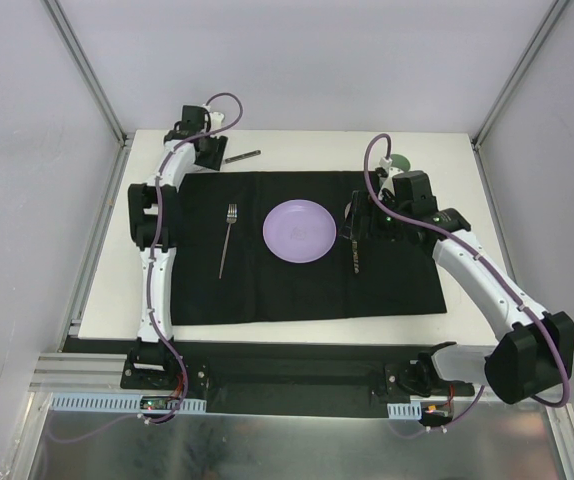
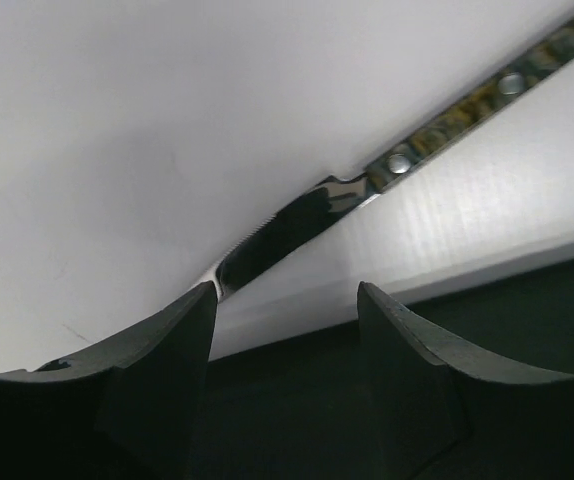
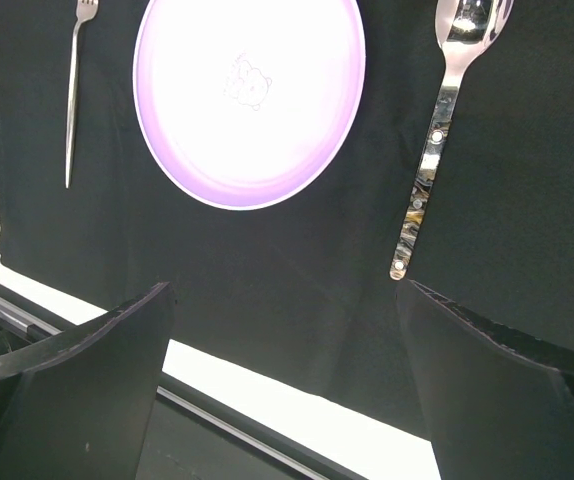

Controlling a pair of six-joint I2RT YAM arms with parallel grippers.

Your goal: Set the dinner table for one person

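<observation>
A knife [image 2: 292, 225] lies on the white table at the back left, just beyond the black mat [image 1: 267, 290]. My left gripper is over it, fingers apart and empty, with the blade tip by one fingertip. On the mat a fork [image 1: 228, 228] lies left of a purple plate [image 1: 299, 231]; a spoon [image 3: 427, 165] lies to its right. My right gripper hangs above the spoon's side of the mat, open with nothing between its fingers.
A green round object [image 1: 400, 160] at the back right is partly hidden by the right arm. The mat's front part is clear; walls border the table.
</observation>
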